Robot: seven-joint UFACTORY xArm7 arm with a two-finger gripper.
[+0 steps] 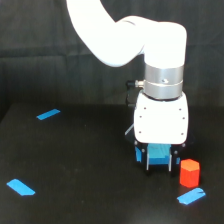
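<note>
A white gripper (159, 152) points straight down at the right of the camera view. Directly beneath it is a blue object (158, 156), largely covered by the gripper's body and dark fingers. A lighter blue patch shows between the fingers, with darker blue on either side. Whether the fingers touch the object or grip it cannot be made out. Close by on the right, apart from the blue object, a red-orange block (190, 173) rests on the black table.
Flat blue strips lie on the black table (90, 165): one far left (48, 114), one near left (20, 187), and one at the lower right (191, 197) just in front of the red-orange block. The table's middle and left are mostly clear.
</note>
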